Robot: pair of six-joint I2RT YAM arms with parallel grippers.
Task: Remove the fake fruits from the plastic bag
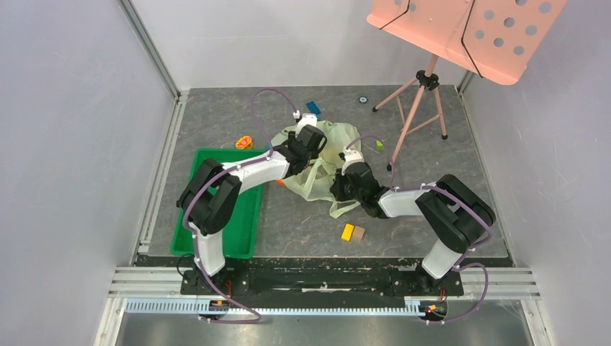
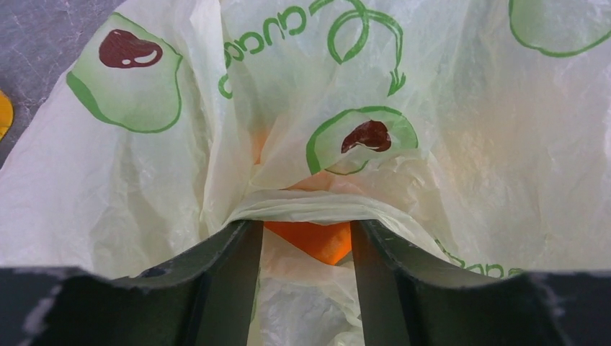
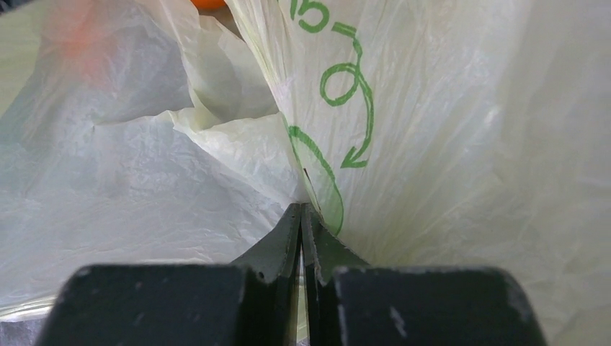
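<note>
The pale plastic bag (image 1: 328, 137) with green print lies crumpled mid-table, between both arms. In the left wrist view an orange fruit (image 2: 317, 240) shows inside the bag, partly behind a fold of film. My left gripper is over it with its fingers apart; the fold runs across the fingertips and the orange surface shows in the gap. At the bag's right side my right gripper is shut on bag film, a crease running to its tips. A bit of orange fruit (image 3: 209, 3) peeks in at the top of the right wrist view.
The green tray (image 1: 245, 232) stands left, partly under the left arm. A yellow-orange fruit (image 1: 245, 142) lies beyond it. Yellow and brown blocks (image 1: 353, 232) lie in front, a blue object (image 1: 313, 107) behind. A pink tripod stand (image 1: 418, 101) rises at back right.
</note>
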